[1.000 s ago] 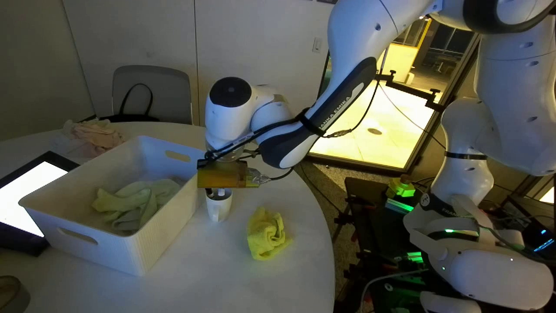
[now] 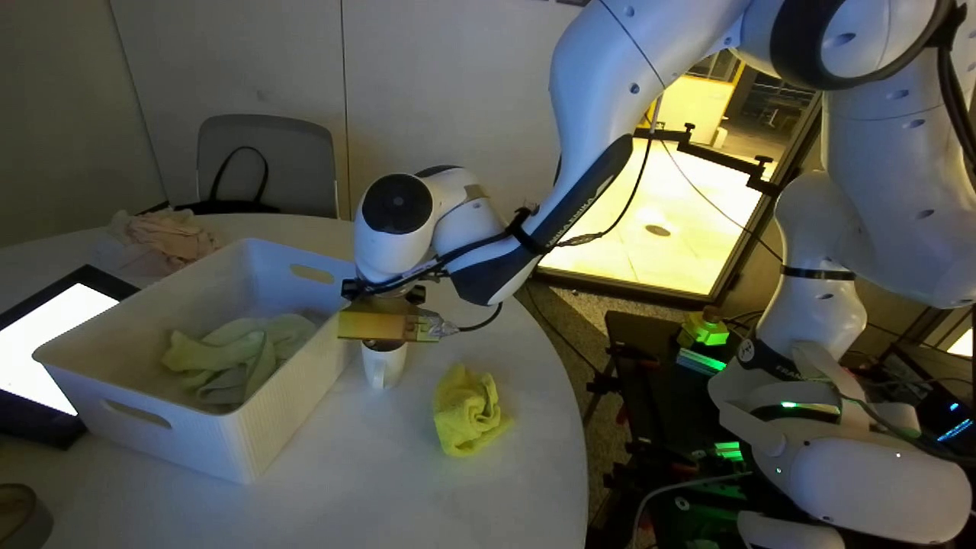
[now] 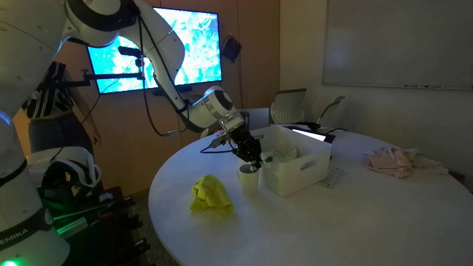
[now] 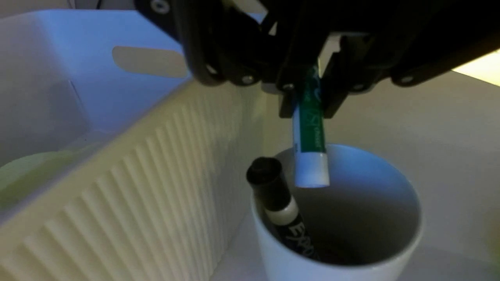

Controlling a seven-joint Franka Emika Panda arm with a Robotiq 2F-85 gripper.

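Observation:
In the wrist view, my gripper is shut on a green-labelled marker (image 4: 312, 133) with a white lower end. That end overlaps the opening of a white mug (image 4: 337, 275) in this view; whether it is below the rim I cannot tell. Leaning inside the mug is a black Expo marker (image 4: 284, 213), its cap poking past the rim. Exterior view 2 has the gripper (image 3: 257, 164) right at the top of the mug (image 3: 249, 181), the green marker (image 3: 267, 160) tilted. From exterior view 1, the gripper's fingers are hidden behind its camera housing above the mug (image 2: 384, 367).
Close beside the mug stands a white bin (image 2: 284, 435) holding pale cloths (image 2: 242, 352). A crumpled yellow cloth (image 2: 467, 412) lies on the table on the mug's other side. Pinkish cloths (image 3: 392, 162) and a lit screen (image 2: 55, 343) are farther off. The table's front is clear.
The arm has come down and shifted slightly left in exterior view 1, bringing the gripper closer to the mug. Mug, bin and yellow cloth have stayed put.

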